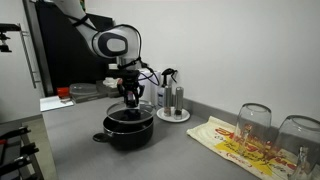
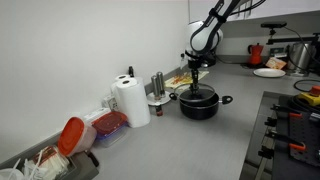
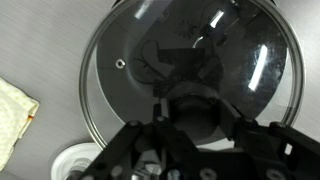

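Observation:
A glass lid (image 1: 130, 113) with a metal rim is tilted over the black pot (image 1: 126, 138) on the grey table. My gripper (image 1: 131, 99) is shut on the lid's dark knob, pointing down from above. In the wrist view the lid (image 3: 150, 80) fills most of the picture, and its round black knob (image 3: 193, 112) sits between my fingers. From the other side, the lid (image 2: 196, 92) appears right at the pot's opening (image 2: 200, 107); whether its rim touches the pot all round I cannot tell.
Behind the pot, a white plate (image 1: 176, 117) carries tall grinders (image 1: 179, 100). Upturned glasses (image 1: 253, 122) stand on a patterned cloth (image 1: 221, 136) at the right. A paper towel roll (image 2: 132, 103) and red bowl (image 2: 73, 136) are farther off. The table's front is clear.

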